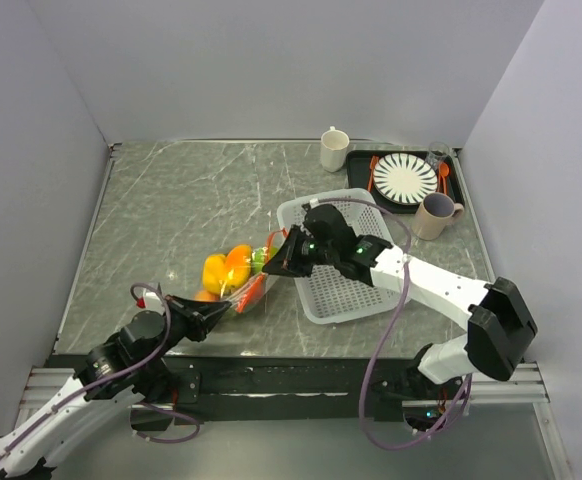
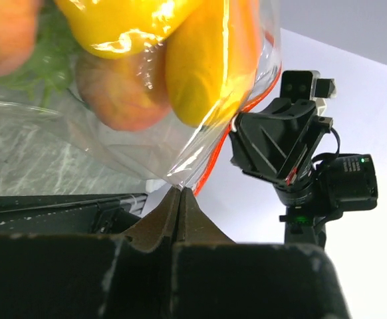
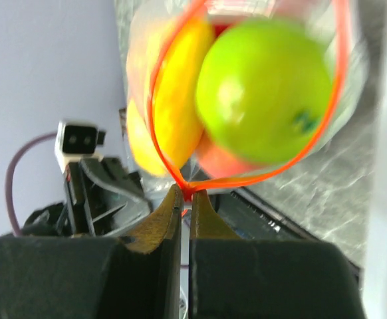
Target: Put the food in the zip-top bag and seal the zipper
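The clear zip top bag holds yellow peppers or similar food, red-orange fruit and a green fruit. It has an orange zipper. My left gripper is shut at the bag's lower left; in the left wrist view its tips meet the clear plastic edge near the zipper. My right gripper is shut on the orange zipper, where its two strands come together, with the food just beyond.
A white perforated basket stands right of the bag. Behind it are a black tray with plate and cutlery, a white mug and a beige mug. The counter's left part is clear.
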